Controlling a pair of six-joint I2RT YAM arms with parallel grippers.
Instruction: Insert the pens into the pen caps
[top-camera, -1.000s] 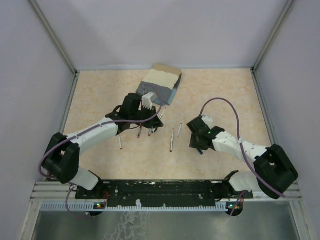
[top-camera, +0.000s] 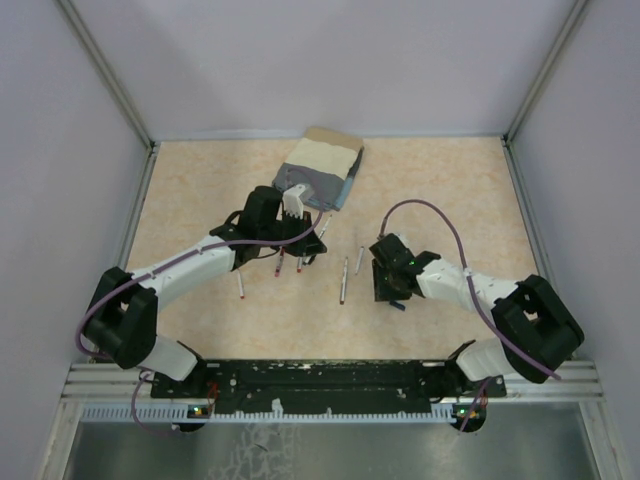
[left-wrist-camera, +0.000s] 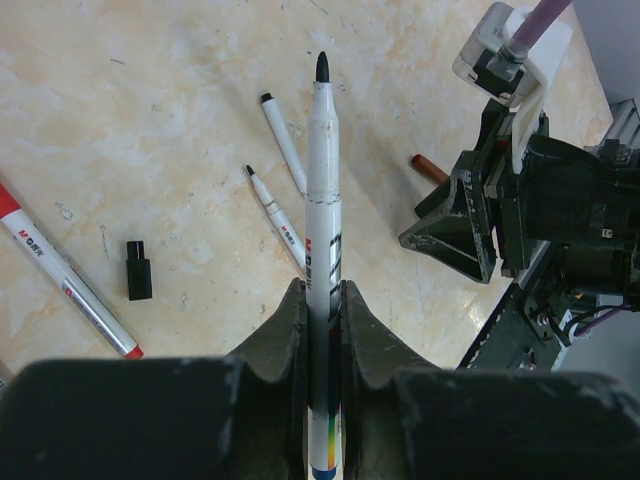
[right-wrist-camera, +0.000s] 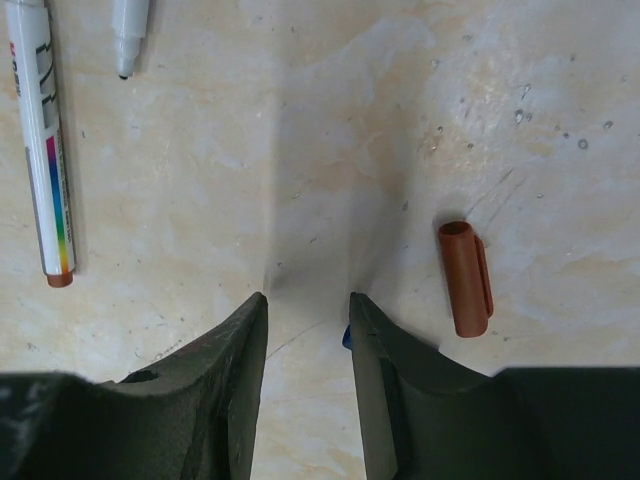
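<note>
My left gripper is shut on a white pen (left-wrist-camera: 323, 150), whose bare dark tip points away from the fingers and whose end is blue. In the right wrist view, my right gripper stands open, low over the table. A dark blue cap (right-wrist-camera: 347, 337) lies by its right finger, which hides most of it; the top view shows this cap (top-camera: 397, 305) just beside the gripper. A brown cap (right-wrist-camera: 466, 280) lies farther right, outside the fingers. A small black cap (left-wrist-camera: 138, 272) rests on the table left of the held pen.
A white pen with a brown end (right-wrist-camera: 55, 190) and another pen's tip (right-wrist-camera: 127, 50) lie left of my right gripper. A red-ended pen (left-wrist-camera: 65, 275) lies at the left. Folded cloth (top-camera: 320, 165) sits at the back. Table front is bare.
My right gripper has shifted a little to the left, and its arm has swung with it. The blue cap beside it now lies at a flatter angle. The left arm looks still.
</note>
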